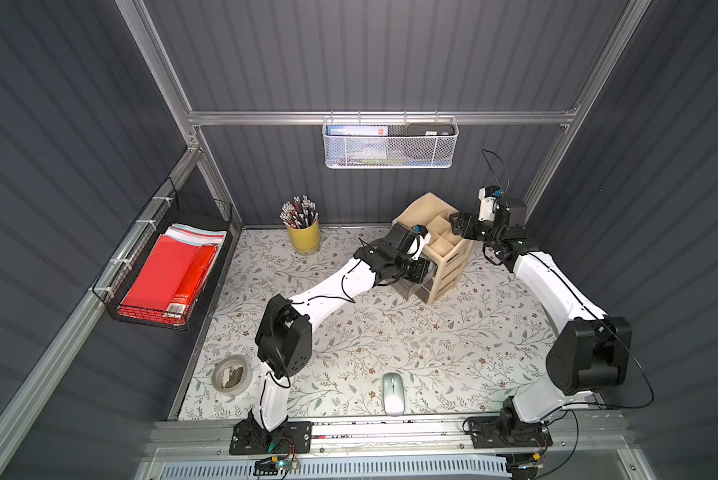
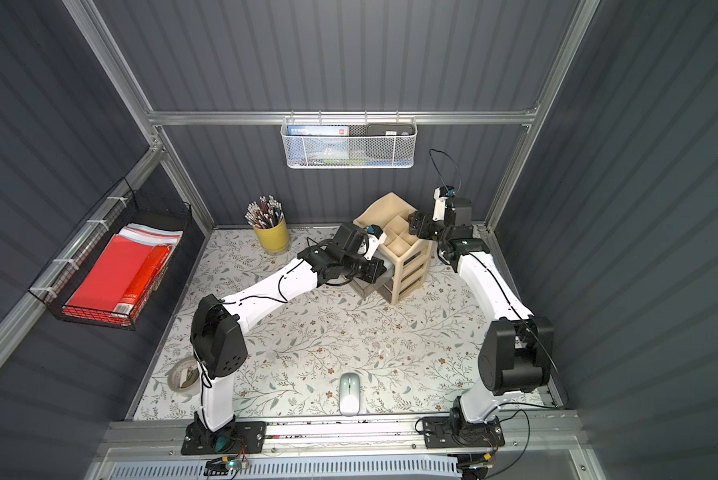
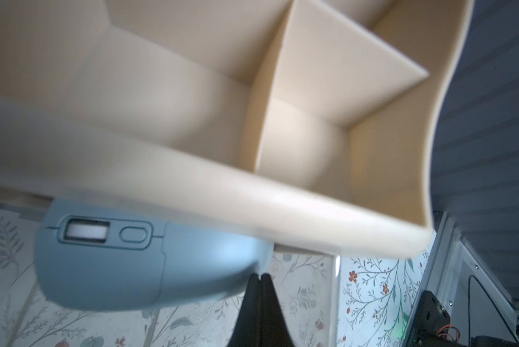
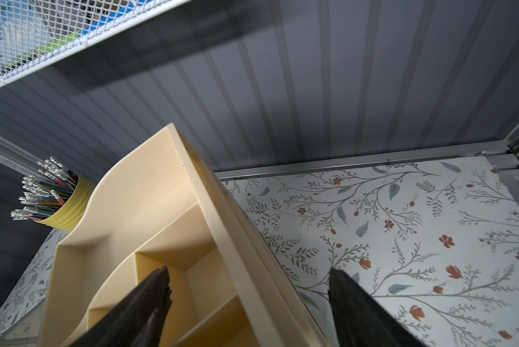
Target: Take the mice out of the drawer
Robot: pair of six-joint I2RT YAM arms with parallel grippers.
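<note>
A blue mouse (image 3: 126, 254) lies in the clear pulled-out drawer (image 1: 402, 289), partly under the organizer's overhanging top edge in the left wrist view. My left gripper is shut above the drawer, its fingertips close to the rear end of the mouse. Nothing shows between them, and whether they touch the mouse I cannot tell. At the beige organizer's (image 1: 464, 257) right side, my right gripper is open, with the side wall between its spread fingers. A second, pale green and white mouse (image 1: 393, 394) rests on the front of the table.
Left of the organizer stands a yellow cup of pencils (image 1: 303, 237). A wire basket with red folders (image 1: 171, 268) hangs at the left; a white mesh basket (image 1: 390, 152) hangs at the back. A small round bowl (image 1: 231, 375) sits front left. The table's centre is clear.
</note>
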